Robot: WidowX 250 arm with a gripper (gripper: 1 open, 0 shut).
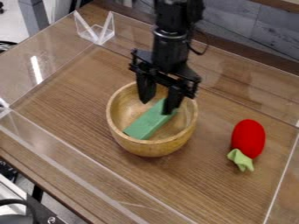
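My gripper (159,91) is low over the wooden bowl (128,142), its dark fingers pointing down at the bowl's back part; whether it is open or shut is hard to tell. In the bowl a green bar (149,125) lies slanted, its upper end close by the fingers. I cannot tell whether they touch it.
A red object (247,137) with a pale green piece (240,159) lies on the table (70,131) to the right of the bowl. A clear plastic stand is at the back left. The left of the table is otherwise clear.
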